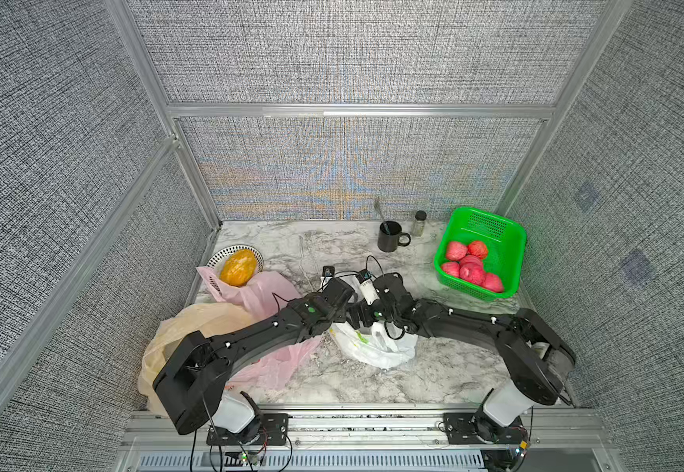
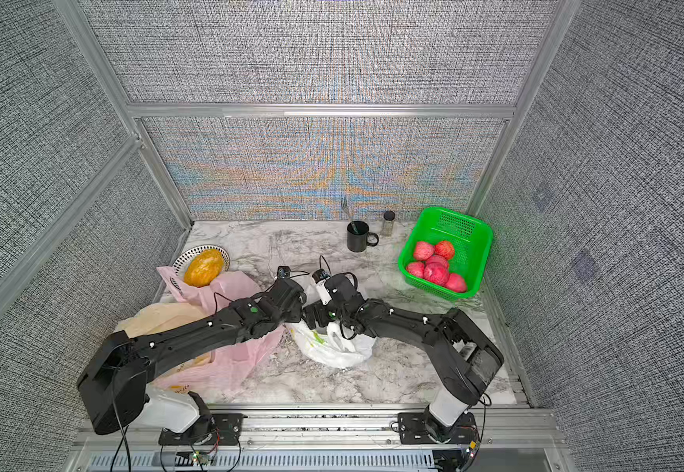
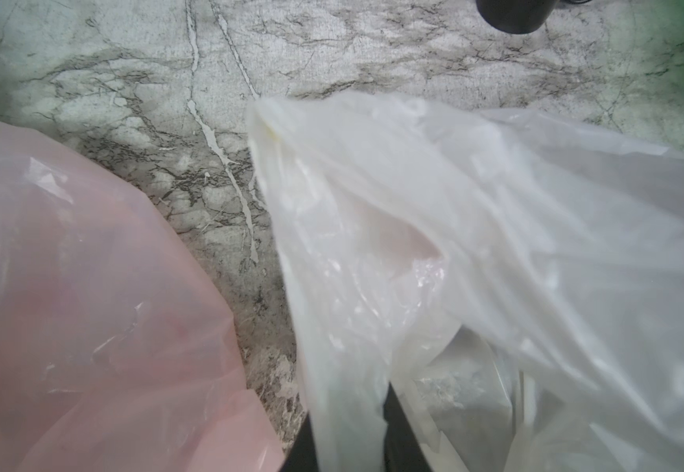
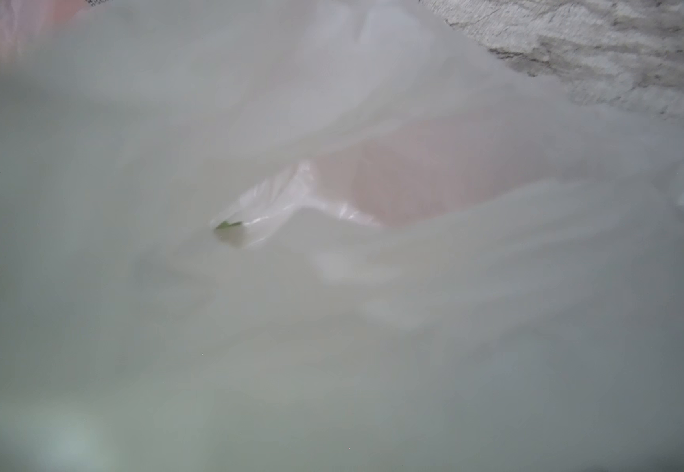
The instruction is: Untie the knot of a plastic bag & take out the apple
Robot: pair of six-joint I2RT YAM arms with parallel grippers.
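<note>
The white plastic bag (image 1: 378, 351) lies at the front middle of the table, its upper part raised around both grippers. Its loose plastic (image 3: 342, 314) runs down between the fingers of my left gripper, which stand apart on either side of it. My right gripper (image 2: 316, 315) is open, close beside the left one above the bag. White plastic (image 4: 318, 338) covers nearly all of the right wrist view and hides the right fingers there. No apple can be made out inside the bag, and I cannot tell the state of any knot.
A green basket (image 1: 507, 251) with several red fruits (image 1: 472, 273) stands at the right. Behind the grippers are a black mug (image 1: 389, 236) with a fork and a small jar (image 1: 419, 223). Pink bag (image 1: 259, 292), beige bag (image 1: 192, 321) and a plate (image 1: 217, 259) with yellow fruit occupy the left.
</note>
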